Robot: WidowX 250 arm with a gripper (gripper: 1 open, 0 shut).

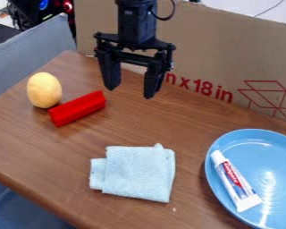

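My black gripper (131, 74) hangs in the upper middle of the camera view, open, above the back of the wooden table with nothing between its fingers. At the left a yellow egg-shaped object (44, 89) sits behind a long red block lying on its side. A folded light-blue cloth (135, 173) lies at the front middle. At the right, a white toothpaste tube (235, 181) lies on a blue plate (281, 179).
A cardboard panel (223, 67) stands along the back of the table (146, 125). A grey padded edge (21, 63) borders the left. The middle of the table is clear.
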